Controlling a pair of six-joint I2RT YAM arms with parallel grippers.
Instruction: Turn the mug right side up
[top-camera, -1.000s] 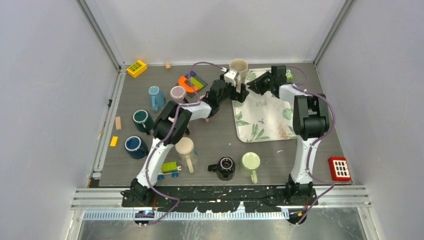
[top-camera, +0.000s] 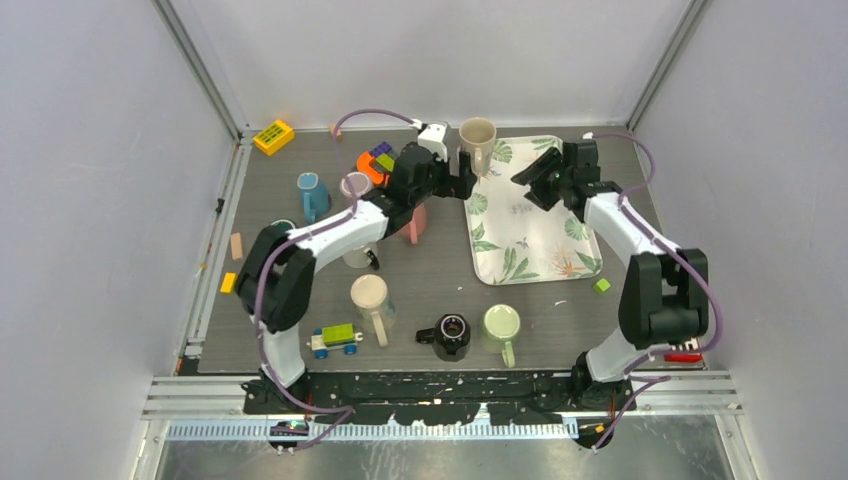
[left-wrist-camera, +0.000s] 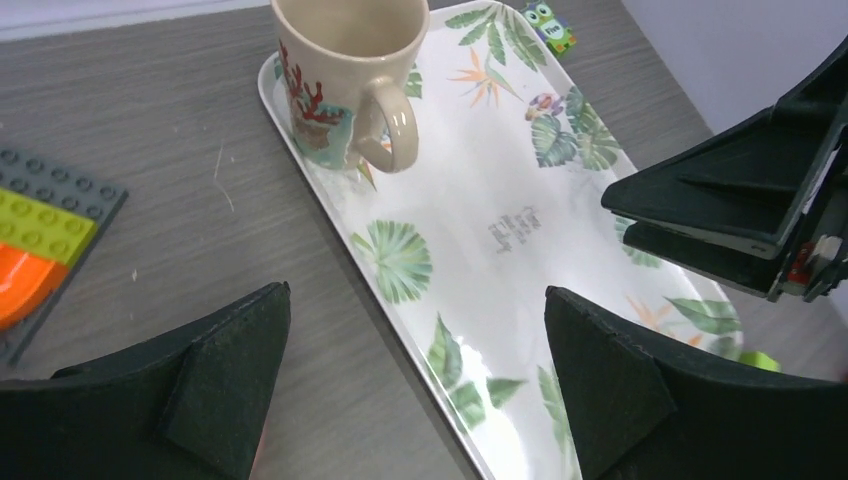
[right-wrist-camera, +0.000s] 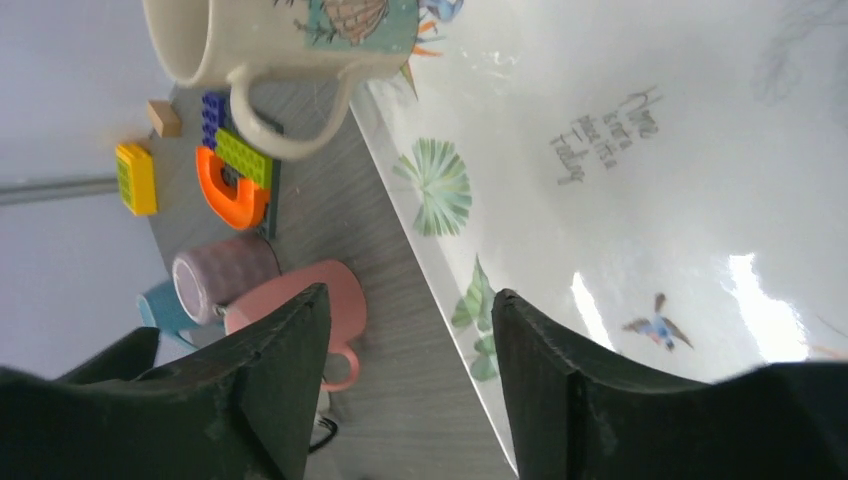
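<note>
A cream mug with a printed design stands upright, opening up, at the top-left corner of the white leaf-patterned tray; its handle faces forward in the left wrist view. My left gripper is open just left and front of it, nothing between its fingers. My right gripper hangs over the tray, right of the mug, its fingers apart and empty; in the right wrist view the mug is beyond them.
Several other mugs, including a black one and a green one, stand left and in front of the tray. Toy bricks lie at the back left. The tray's middle is clear.
Both arms have drawn back from the mug, the left toward the left and up, the right toward the right. The mug stays at the tray's corner.
</note>
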